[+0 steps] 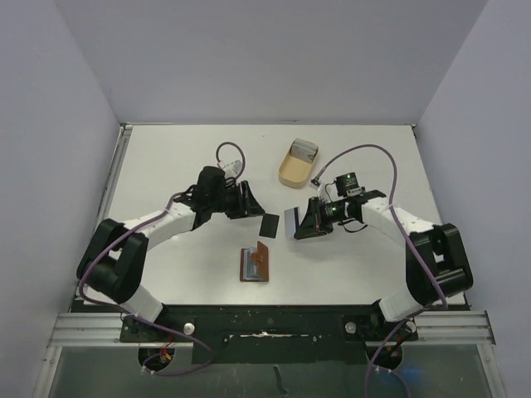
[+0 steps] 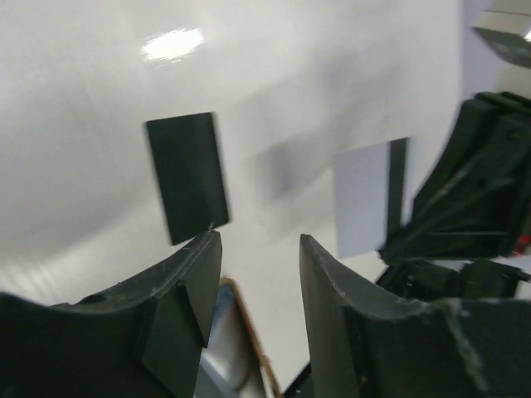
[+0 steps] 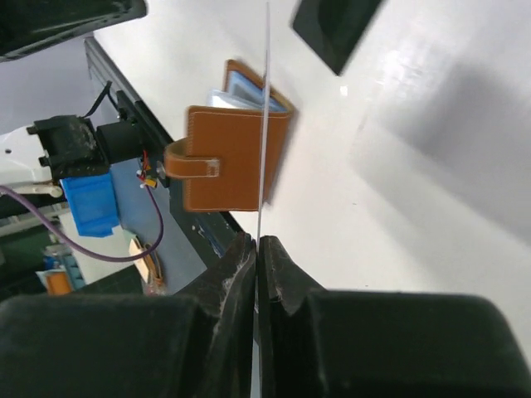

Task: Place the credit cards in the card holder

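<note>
A black card (image 1: 269,225) lies on the table; my left gripper (image 1: 253,207) hovers just to its upper left, its fingers parted and empty in the left wrist view, over that card (image 2: 187,176). My right gripper is shut on a thin card, seen edge-on in its wrist view and as a pale card (image 2: 357,199) in the left wrist view. The brown card holder (image 1: 254,264) lies open near the front, with blue and white contents (image 3: 244,94).
A tan box (image 1: 295,167) with a grey insert stands at the back. The white tabletop (image 1: 174,265) is clear at both sides.
</note>
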